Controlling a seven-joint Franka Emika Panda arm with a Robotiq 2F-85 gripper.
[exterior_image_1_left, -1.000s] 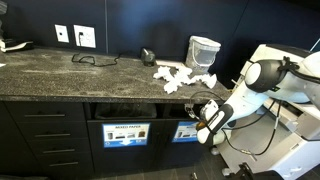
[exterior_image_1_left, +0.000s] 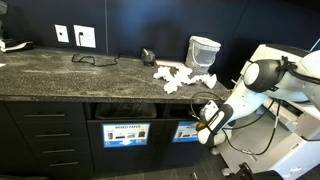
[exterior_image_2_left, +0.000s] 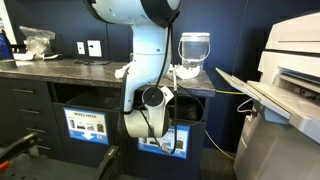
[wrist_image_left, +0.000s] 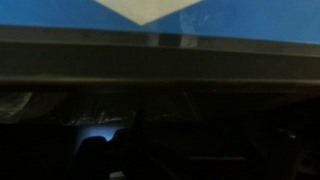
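Observation:
My gripper (exterior_image_1_left: 201, 118) is low at the front of the counter, by the open slot above the right-hand bin. It stands open, and nothing shows held in it. That bin carries a blue and white label (exterior_image_1_left: 185, 132), partly behind the arm in exterior view 2. The left bin has a "mixed paper" label (exterior_image_1_left: 125, 134). Across the top of the wrist view run a blue label (wrist_image_left: 230, 18) and a dark bin edge (wrist_image_left: 160, 65); below it is too dark to make out the fingers or any contents.
Crumpled white paper (exterior_image_1_left: 180, 78) lies on the dark counter (exterior_image_1_left: 95, 84), near a white bucket (exterior_image_1_left: 203, 52). A black cable (exterior_image_1_left: 93, 61) and a small dark object (exterior_image_1_left: 148, 57) sit farther back. The counter's overhanging edge is close above the gripper. Clear counter stretches to the left.

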